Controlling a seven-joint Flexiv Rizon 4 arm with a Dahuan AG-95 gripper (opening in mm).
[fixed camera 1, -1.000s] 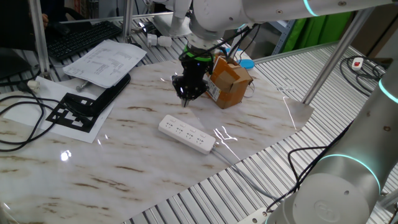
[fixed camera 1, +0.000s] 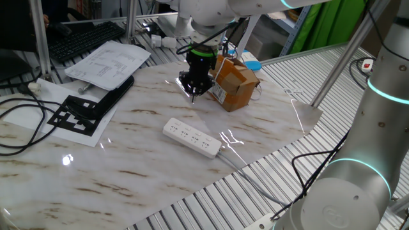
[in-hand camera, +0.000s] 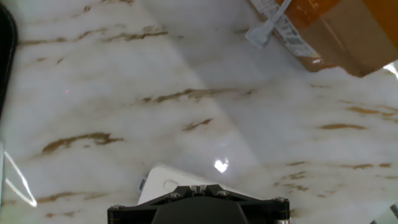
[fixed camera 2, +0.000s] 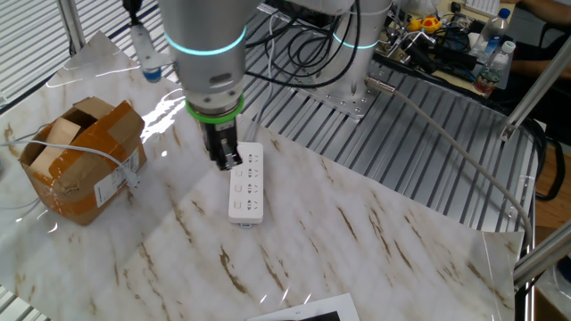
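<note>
My gripper hangs above the marble-patterned table, its black fingers drawn together with nothing visible between them. In the wrist view the gripper also looks shut, its tips meeting over one end of a white power strip. That strip lies flat, sockets up, below and in front of the gripper, apart from it. A white plug on a white cable rests beside the open cardboard box. From the second exterior view, the plug shows at the box's near side.
A black-and-white marker sheet, stacked papers and a black keyboard occupy the far left. The strip's grey cord crosses onto the ribbed metal surface. Open marble lies left of the strip.
The arm's upper links have shifted left and higher in the first exterior view. My gripper has risen slightly and become more upright. Strip and box stay where they were.
</note>
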